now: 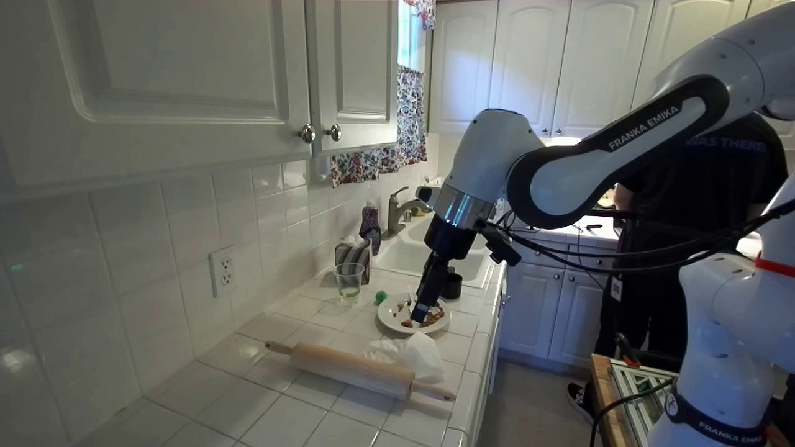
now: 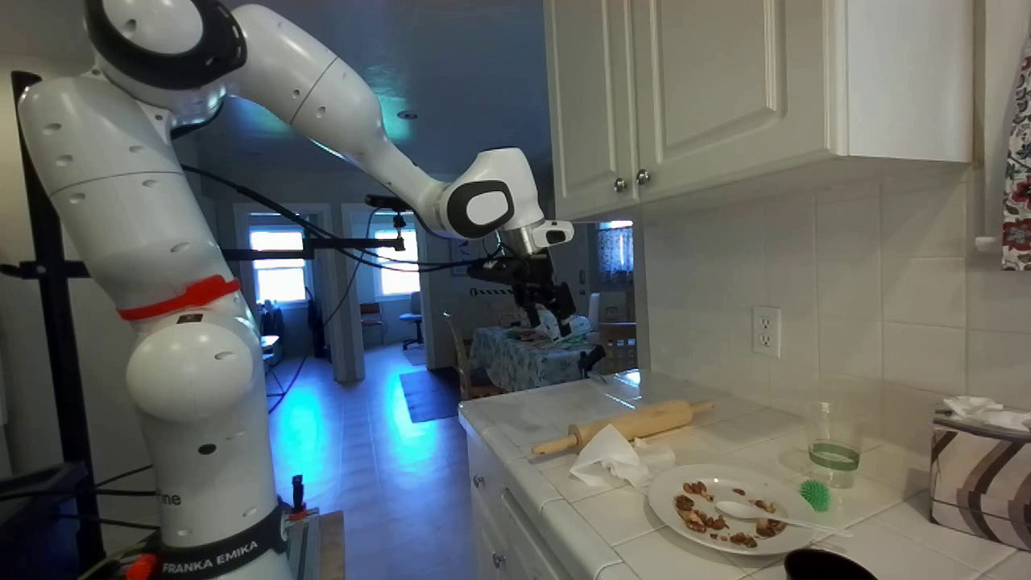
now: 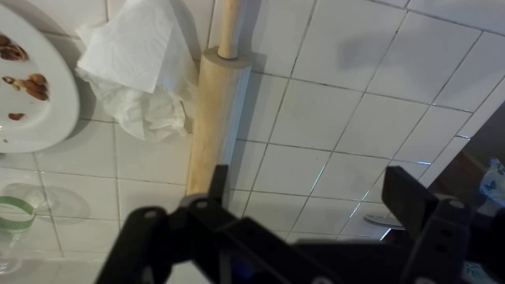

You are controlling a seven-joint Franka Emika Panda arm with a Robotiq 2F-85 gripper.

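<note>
Above the tiled counter my gripper hangs open, and nothing shows between its widely spread fingers. Beneath it lies a wooden rolling pin (image 3: 215,113), its lower end partly hidden by the gripper in the wrist view. Crumpled white tissue (image 3: 135,61) rests close beside the pin. A white plate (image 2: 676,483) holds pieces of nuts (image 2: 697,512) and a white spoon (image 2: 763,512). Behind the plate sit a small green spiky ball (image 2: 814,495) and a clear cup with a green band (image 2: 834,454).
A striped tissue box (image 2: 981,483) stands by the wall, and a black cup (image 2: 826,565) is near the plate. The sink (image 1: 410,253) lies beyond. Upper cabinets (image 2: 734,87) overhang the counter. Bare tiles (image 3: 322,113) extend past the rolling pin. A person (image 1: 685,194) stands behind the arm.
</note>
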